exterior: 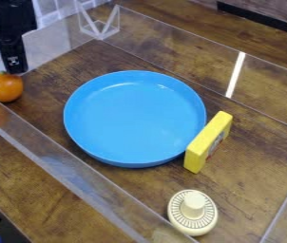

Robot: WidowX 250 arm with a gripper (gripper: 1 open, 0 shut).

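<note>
My black gripper (11, 59) is at the upper left, shut, with nothing seen between its fingers. Just below it an orange fruit (6, 87) sits on the wooden surface at the left, near the clear wall. A large blue plate (133, 116) lies in the middle.
A yellow box (206, 142) stands at the plate's right edge. A cream round object with a knob (193, 213) is at the bottom right. Clear panels border the area. Bare wood (254, 114) lies to the right and at the lower left.
</note>
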